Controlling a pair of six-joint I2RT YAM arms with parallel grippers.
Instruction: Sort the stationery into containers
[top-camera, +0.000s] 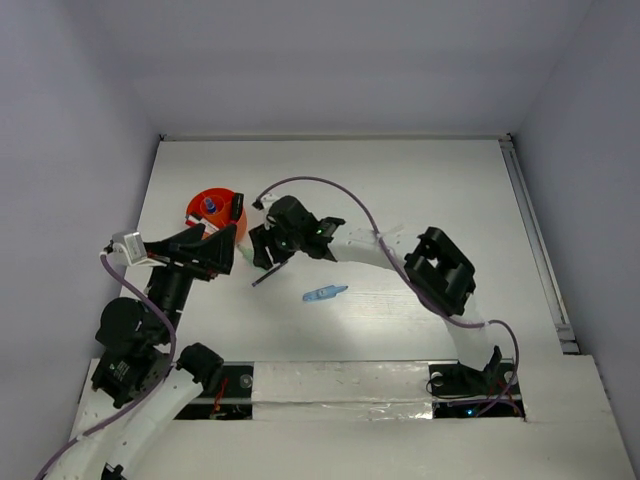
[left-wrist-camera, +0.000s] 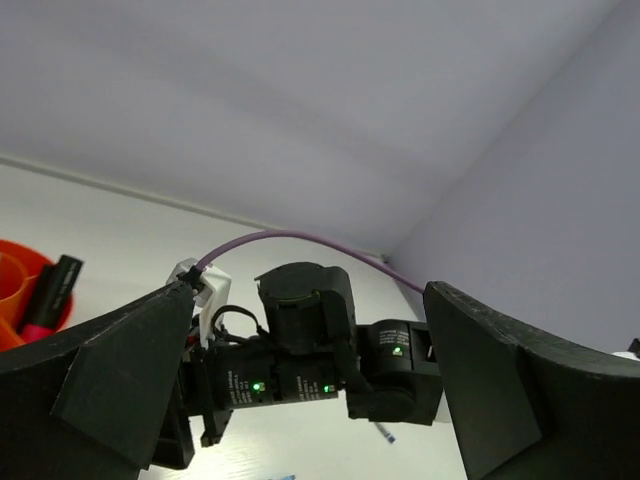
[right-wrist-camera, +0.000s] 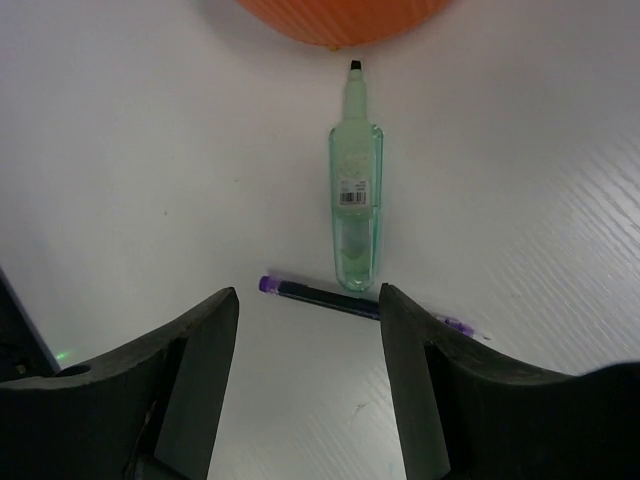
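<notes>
An orange-red container (top-camera: 209, 200) holding several items stands at the back left; it also shows at the edge of the left wrist view (left-wrist-camera: 14, 285). My right gripper (top-camera: 262, 247) hangs just right of it, its fingers part open and empty, over a green bottle-shaped pen (right-wrist-camera: 355, 200) and a dark purple pen (right-wrist-camera: 320, 297) lying crosswise below that one. My left gripper (top-camera: 210, 252) is open with nothing between its fingers, raised left of the right one. A light blue bottle-shaped item (top-camera: 324, 292) lies on the table nearer the front.
The white table (top-camera: 420, 180) is clear at the back and right. Walls enclose it at the back and sides. The two grippers are close together at the left.
</notes>
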